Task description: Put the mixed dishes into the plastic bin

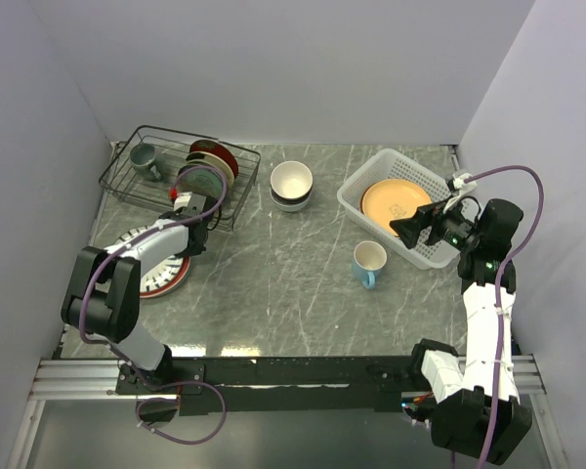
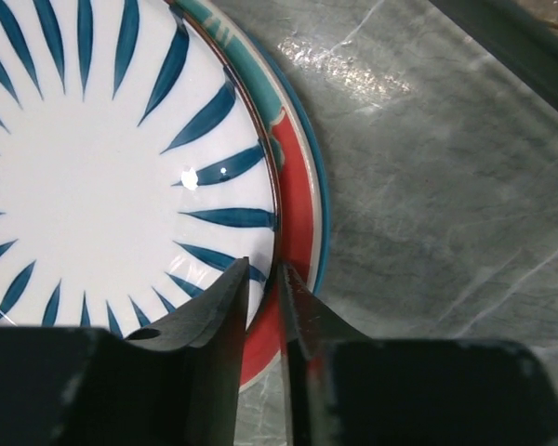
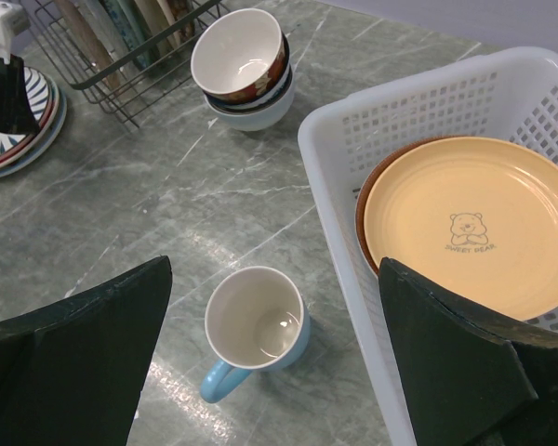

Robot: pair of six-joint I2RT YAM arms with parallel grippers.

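A stack of plates, white with blue strokes over red and teal rims, lies at the left in the top view. My left gripper is low over its right rim, fingertips close together at the edge; whether they grip it I cannot tell. The white plastic bin holds an orange plate over a brown one. My right gripper stands open above the bin's near side, holding nothing. A blue mug stands left of the bin, beside stacked bowls further back.
A wire dish rack at the back left holds upright plates and a green mug. The middle and front of the counter are clear. Walls enclose both sides and the back.
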